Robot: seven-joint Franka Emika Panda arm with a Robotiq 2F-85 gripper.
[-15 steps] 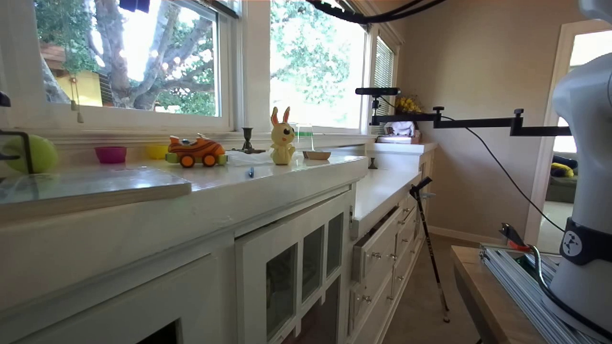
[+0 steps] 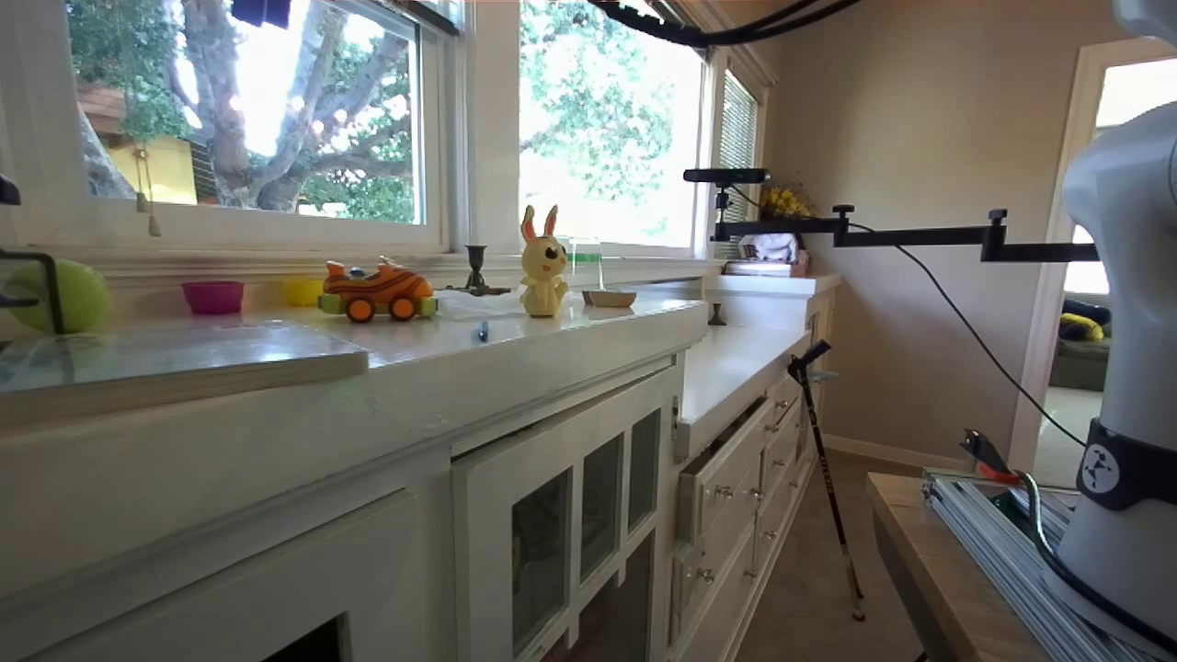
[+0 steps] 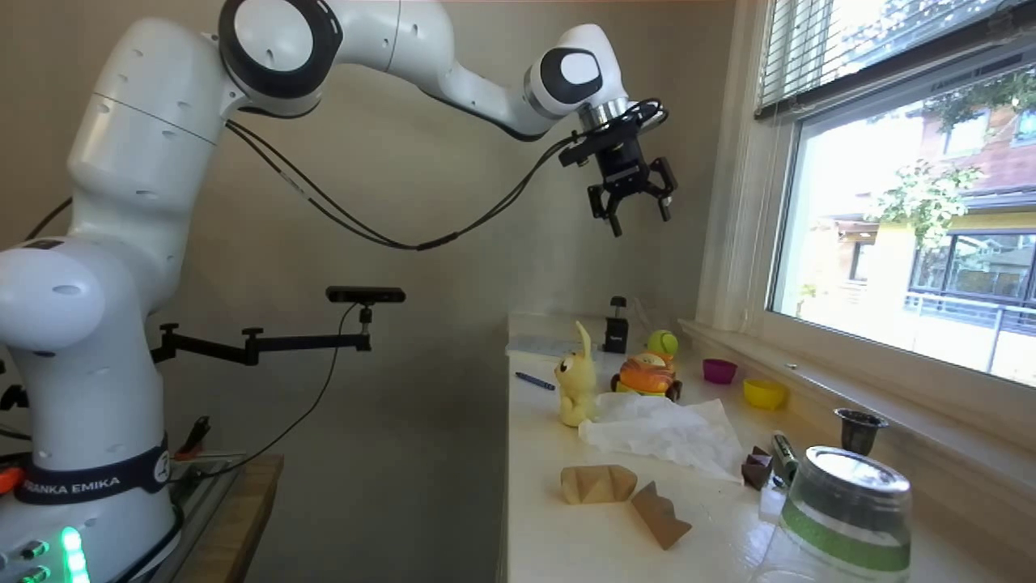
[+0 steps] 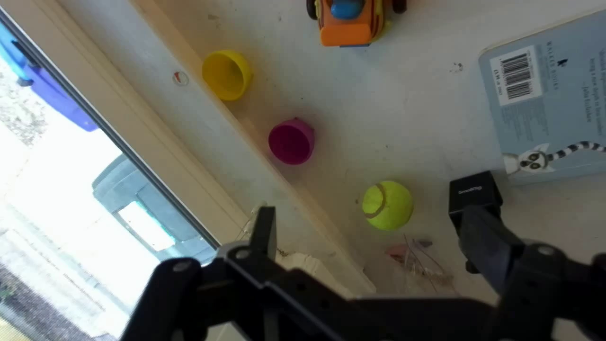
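High above the far part of the counter hangs my gripper (image 3: 641, 222), its fingers spread wide with nothing between them. In the wrist view the open fingers reach in from the bottom edge. Past them on the white surface lie a green tennis ball (image 4: 387, 205), a magenta cup (image 4: 291, 141) and a yellow cup (image 4: 227, 75), both cups showing their hollow insides. An orange toy car (image 4: 351, 22) is cut off by the top edge. The yellow rabbit figure (image 2: 543, 263) stands upright near the counter's front edge. The gripper's cables and a dark part of the gripper itself show at the top edge of exterior view 1.
A book (image 4: 548, 102) lies flat near a small black box (image 4: 475, 193). Along the window side runs a raised sill (image 4: 187, 113). Nearer exterior view 2 are crumpled white paper (image 3: 670, 434), folded brown pieces (image 3: 598, 484), a dark metal holder (image 3: 859, 429) and an upturned clear cup (image 3: 845, 525).
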